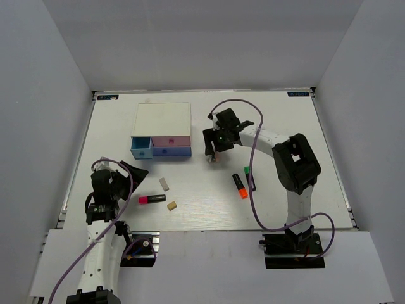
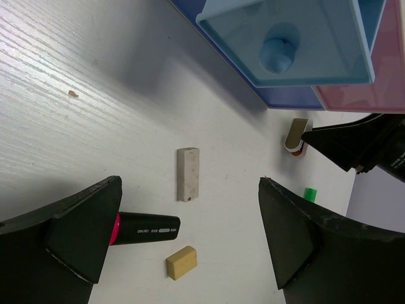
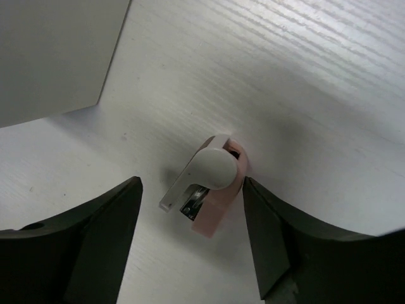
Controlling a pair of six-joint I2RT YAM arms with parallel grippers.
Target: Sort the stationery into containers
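Observation:
A pink and white stapler-like item (image 3: 212,171) lies on the table, with my right gripper around it from above, fingers apart on either side. My left gripper stands open over the lower left, near a pink-capped marker (image 1: 152,199), a grey eraser (image 2: 188,174) and a yellow block (image 2: 181,261). An orange-capped marker (image 1: 239,185) and a green-capped marker (image 1: 249,178) lie right of centre, the latter partly hidden by a cable.
A drawer organizer (image 1: 161,117) stands at back centre-left, its small light-blue drawer (image 1: 142,150) pulled out, with pink and dark-blue drawers beside it. The back right of the table is clear.

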